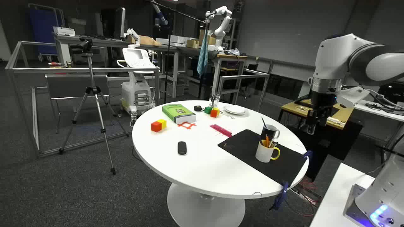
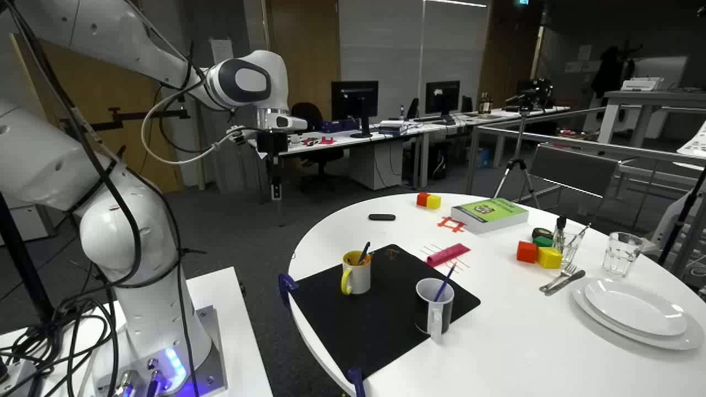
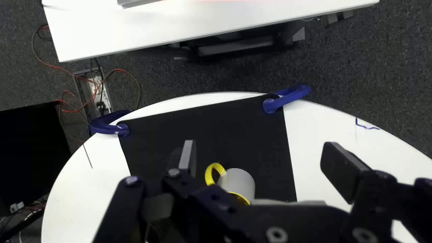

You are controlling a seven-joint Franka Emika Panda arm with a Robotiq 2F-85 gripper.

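Note:
High above the near edge of the round table, my gripper stands open, its two fingers wide apart and nothing held between them. In exterior view 1 the gripper point(image 1: 311, 123) points downward, clear of every object. A white mug with a yellow handle point(image 3: 239, 182) stands on the black mat point(image 3: 214, 133), partly covered by the gripper body in the wrist view; pens show in it in exterior view 1. Beside it on the mat is a dark-and-white mug point(image 2: 433, 311) with a blue pen point(image 2: 444, 283) in it.
Blue clamps point(image 3: 285, 98) grip the mat at the table edge. Farther off lie a green book point(image 1: 178, 113), a black case point(image 1: 182, 148), coloured cubes point(image 2: 538, 254), a pink object point(image 2: 448, 254), white plates point(image 2: 635, 311), cutlery point(image 2: 562, 279) and a glass point(image 2: 622, 255). Front-left tabletop is bare.

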